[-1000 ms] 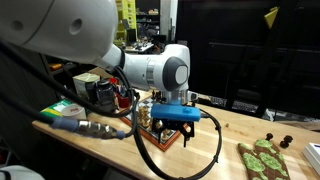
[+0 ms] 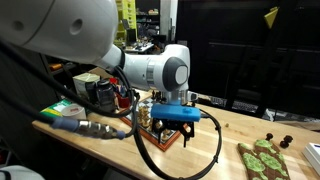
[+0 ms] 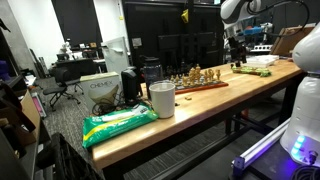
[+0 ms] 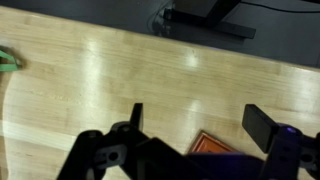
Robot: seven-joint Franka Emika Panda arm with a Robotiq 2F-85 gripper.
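Note:
Above the wooden table [image 4: 90, 95] hangs my gripper, its two black fingers far apart and nothing between them in the wrist view. The reddish-brown corner of a board [image 4: 210, 145] shows below the gap. In exterior view 1 the chess board [image 2: 163, 136] stands behind my gripper and is partly hidden by the arm; its pieces [image 3: 195, 77] are visible in exterior view 2. A green and brown checkered mat [image 2: 263, 163] lies to the right, apart from the gripper.
Small dark pieces [image 2: 286, 141] stand beyond the mat. At the table's other end are a green bag [image 3: 118, 123], a white container [image 3: 162, 99] and a dark appliance [image 3: 131, 87]. Bare wood separates board and mat. A black cable loops around the arm.

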